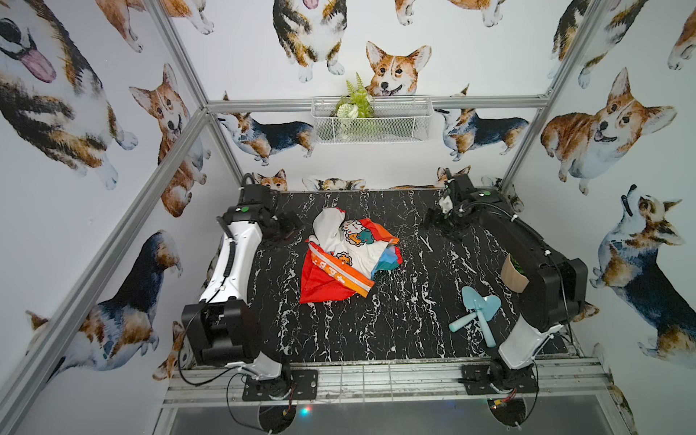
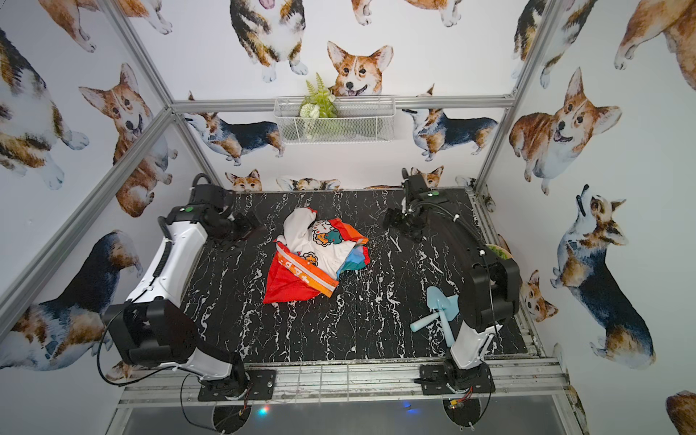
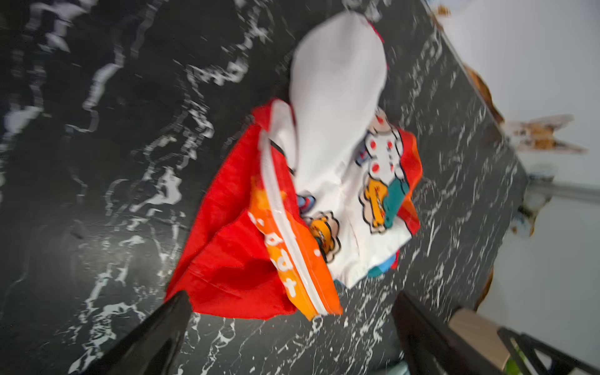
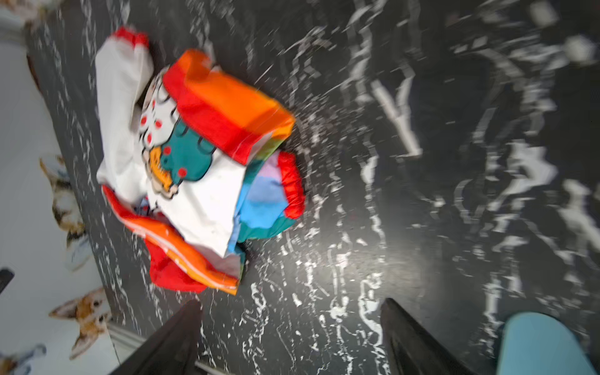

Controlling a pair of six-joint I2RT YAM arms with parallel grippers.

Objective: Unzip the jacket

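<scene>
The jacket lies crumpled on the black marbled table, mid-left in the top left view, its white body [image 1: 373, 253] printed with cartoon animals. A red part [image 1: 319, 283] spreads at its front left, crossed by an orange band [image 3: 284, 243] with a pale strip along it. I cannot make out a zipper pull. To the jacket's left my left gripper hovers open, its dark fingers [image 3: 153, 340] wide apart and empty. My right gripper is over bare table to the jacket's right, fingers [image 4: 415, 340] apart, nothing between them. Neither gripper touches the cloth.
Two light blue toy tools [image 1: 478, 308] lie at the front right of the table. A potted plant [image 1: 513, 274] stands by the right arm, partly hidden behind it. A white wire basket [image 1: 391, 129] hangs on the back rail. Front middle table is clear.
</scene>
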